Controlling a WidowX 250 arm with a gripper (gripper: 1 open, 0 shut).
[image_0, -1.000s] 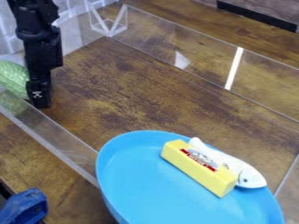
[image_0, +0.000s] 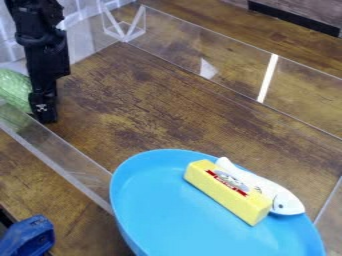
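Observation:
My black gripper (image_0: 40, 105) is low at the left edge, its tip down near the wooden surface beside a green, lumpy object (image_0: 15, 87) that is partly cut off by the frame and partly behind the gripper. The fingers are dark and small, so whether anything is between them is hard to see. A blue round plate (image_0: 174, 225) at the lower right holds a yellow bar (image_0: 227, 190) with a label and a white utensil-like item (image_0: 281, 198).
A blue object (image_0: 24, 240) lies at the bottom left corner. Clear plastic walls (image_0: 201, 68) border the work area. The middle of the wooden floor (image_0: 167, 115) is free.

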